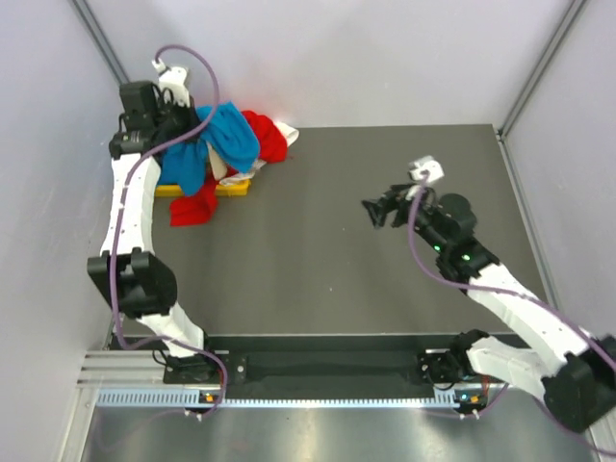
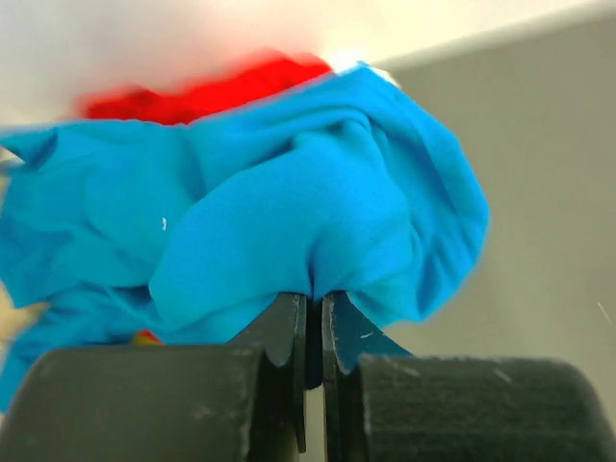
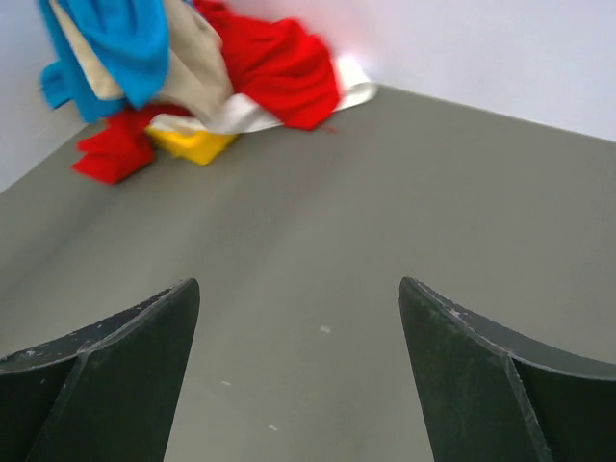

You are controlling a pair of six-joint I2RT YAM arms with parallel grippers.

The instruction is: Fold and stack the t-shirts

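Note:
A blue t shirt point(image 1: 229, 137) is lifted out over the yellow bin at the far left of the table. My left gripper is shut on a bunched part of it, seen close in the left wrist view. Red cloth point(image 1: 267, 136) lies beside and under the blue shirt, and one red piece point(image 1: 195, 206) hangs over the bin's front. My right gripper hangs over the right half of the table, its fingers point(image 3: 154, 332) wide apart with only bare table seen between them.
The yellow bin point(image 1: 233, 189) holds several mixed garments, with a white cloth point(image 1: 288, 133) spilling from its right side. Clear grey table point(image 1: 318, 250) fills the middle and the right. Walls stand at the back and sides.

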